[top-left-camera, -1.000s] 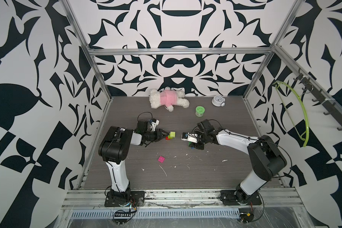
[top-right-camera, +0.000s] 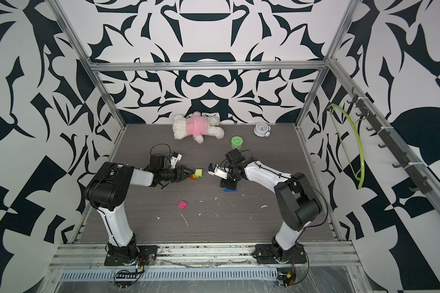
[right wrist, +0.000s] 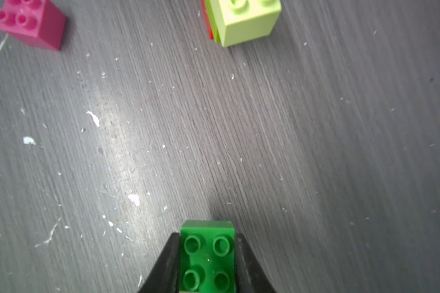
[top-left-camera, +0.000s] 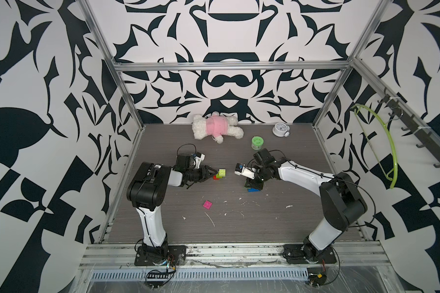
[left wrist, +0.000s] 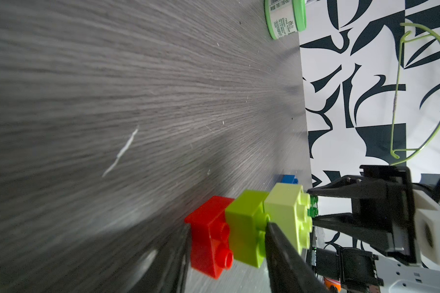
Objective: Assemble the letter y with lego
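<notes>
My left gripper is shut on a joined row of red (left wrist: pixel 207 244), bright green (left wrist: pixel 242 229) and pale yellow-green (left wrist: pixel 281 214) bricks, low at the table's middle. My right gripper is shut on a dark green brick (right wrist: pixel 205 254), to the right of that row. A blue brick (top-left-camera: pixel 253 190) lies beside and partly behind the right gripper. A pink brick (right wrist: pixel 34 22) rests alone toward the front of the table (top-left-camera: pixel 161 224).
A plush toy (top-left-camera: pixel 217 127) in pink, a green-lidded jar (top-left-camera: pixel 257 141) and a white clock (top-left-camera: pixel 280 129) stand along the back. The front of the table is largely clear.
My right gripper has shifted slightly, with its arm a little higher, and more of the blue brick shows below it. The left arm looks still.
</notes>
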